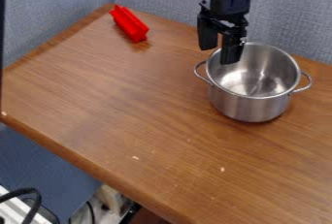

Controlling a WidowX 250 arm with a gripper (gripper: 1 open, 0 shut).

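Observation:
My black gripper (220, 38) hangs open above the left rim of a steel pot (255, 102), its fingers pointing down, with nothing seen between them. The pot has two side handles and looks empty where visible; its back left rim is partly behind the gripper. A red ridged object (128, 24) lies on the wooden table (116, 121) at the back left.
The left and front of the table are otherwise clear. Grey-blue padded walls stand behind and to the left. Cables and some gear (26, 208) sit off the table's front left edge.

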